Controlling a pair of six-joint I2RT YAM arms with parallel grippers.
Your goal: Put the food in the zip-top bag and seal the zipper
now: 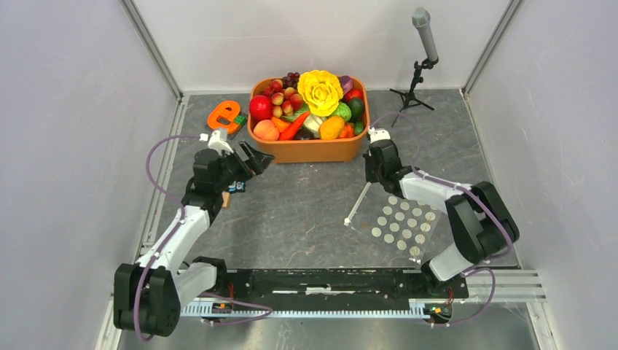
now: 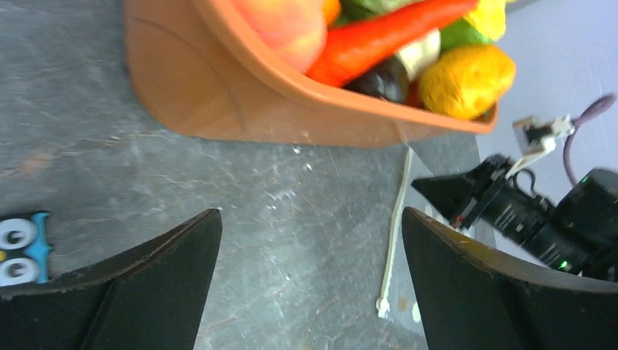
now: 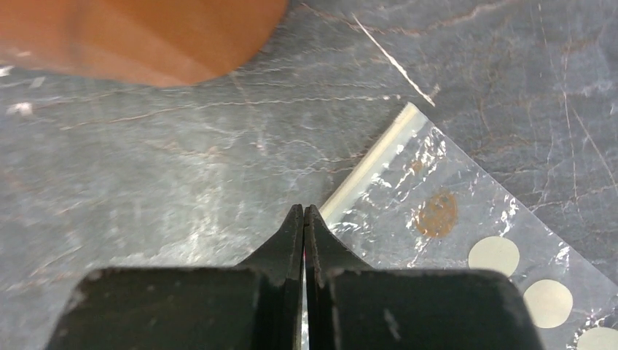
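Observation:
A clear zip bag (image 1: 404,222) with white dots lies flat on the grey table at the right, its pale zipper strip (image 3: 375,157) along one edge. My right gripper is shut above that strip, nothing seen held between its fingers. An orange bin (image 1: 313,151) holds toy food, including a red pepper (image 2: 386,36), a yellow mango (image 2: 466,80) and a peach (image 1: 267,130). My left gripper (image 1: 255,157) stands open left of the bag, in front of the bin's left corner, with nothing between its fingers.
An orange toy (image 1: 221,113) and a small blue block (image 2: 22,248) lie at the left. A microphone on a tripod (image 1: 412,97) stands back right. The table's middle is clear. Walls bound the sides and back.

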